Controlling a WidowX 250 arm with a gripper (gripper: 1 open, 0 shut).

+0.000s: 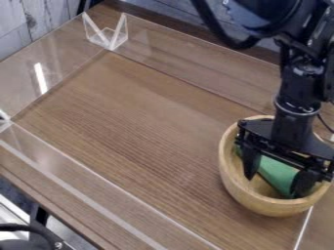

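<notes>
A wooden bowl (241, 190) sits at the right front of the wooden table, with a green object (278, 174) inside it. My gripper (274, 168) reaches down from the upper right into the bowl, its black fingers open around the green object, partly hiding it. Whether they touch it I cannot tell.
The table (131, 127) is largely clear to the left. A clear plastic piece (107, 31) stands at the back left. Table edges run along the lower left and the back.
</notes>
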